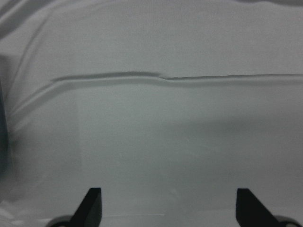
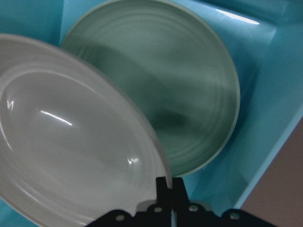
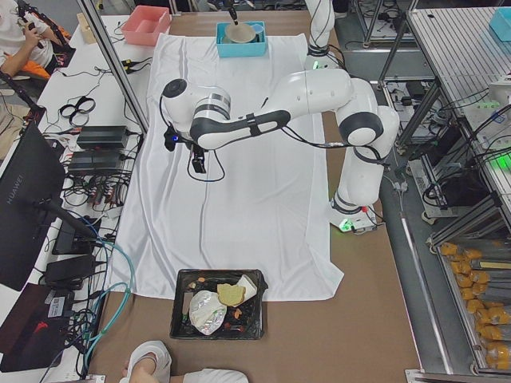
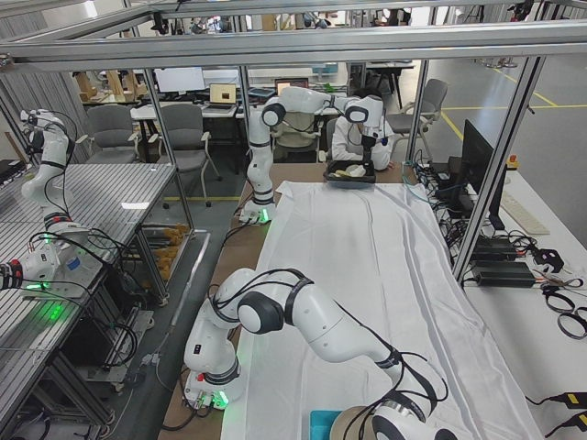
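A blue bin (image 3: 240, 51) at the far end of the white cloth holds a green plate (image 2: 161, 80) and a pale oval dish (image 2: 71, 137). My right gripper has its two dark fingers close together at the dish's rim, shut on that rim as far as the right wrist view shows. My left gripper is open over bare cloth, with nothing between its fingers.
A black tray (image 3: 251, 323) with a wrapped item and a yellow piece lies at the near end. A pink bin (image 3: 146, 24) stands on the side desk, beside cables and equipment. Most of the cloth (image 3: 247, 207) is clear.
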